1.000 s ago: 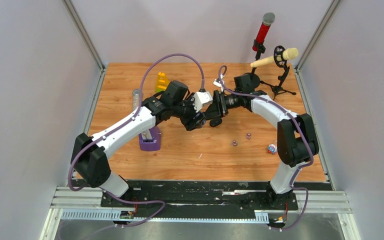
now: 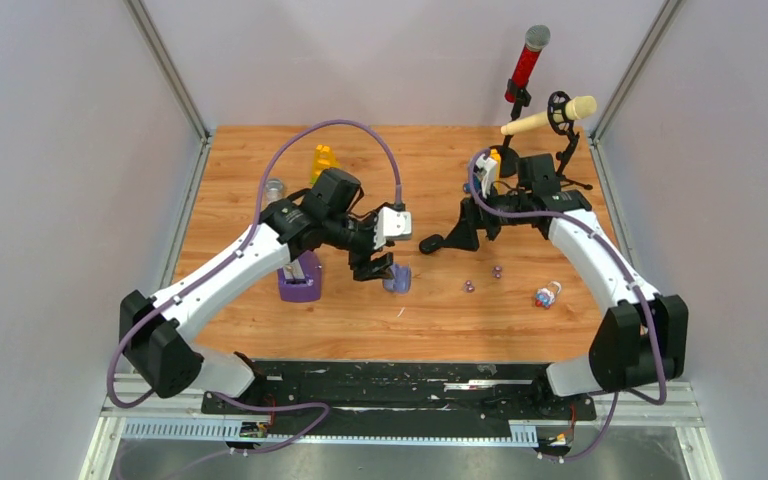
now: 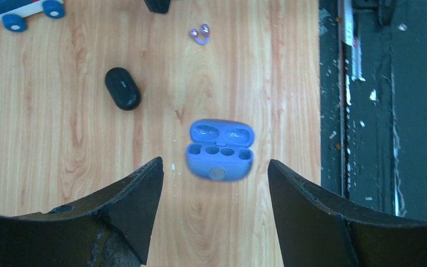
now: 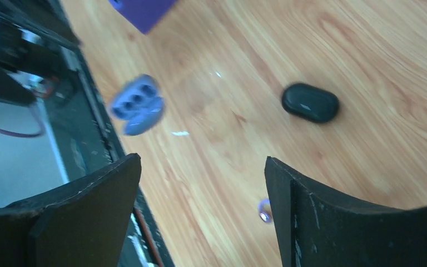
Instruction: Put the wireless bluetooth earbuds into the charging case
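Observation:
The blue charging case has its lid raised and its slots empty. In the left wrist view it sits between but clear of both fingers of my left gripper, which is open and empty. From above, the case appears just right of that gripper; whether it rests fully on the table I cannot tell. Two small purple earbuds lie farther right on the wood; one shows in the left wrist view. My right gripper stands open, nothing between its fingers.
A black oval object lies between the arms. The purple holder is at left, a small toy at right. Stands with a red microphone are at back right. The front middle of the table is clear.
My left gripper opened its fingers and dropped the blue charging case. The case now appears lower in the view from above, apart from my left fingers. The right gripper has drawn away to the right from the case, its lid now fully raised.

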